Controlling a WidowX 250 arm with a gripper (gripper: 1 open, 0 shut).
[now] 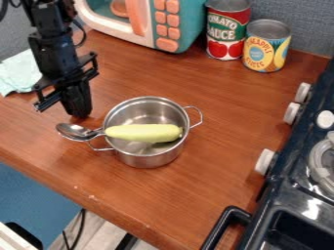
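My black gripper [76, 102] hangs low over the wooden table at the left, just above and left of a steel spoon [76, 131] whose bowl sticks out past the pot's left side. Whether its fingers are open or shut is unclear. A steel pot [146, 154] with two handles stands in the middle, the spoon's thick pale yellow handle [144, 132] lying across it.
A toy microwave [163, 29], a tomato sauce can [225, 34] and a yellow can [267, 49] line the back. A black toy stove [300, 195] fills the right. A pale cloth [19, 71] lies at the left. The table's front edge borders a blue floor.
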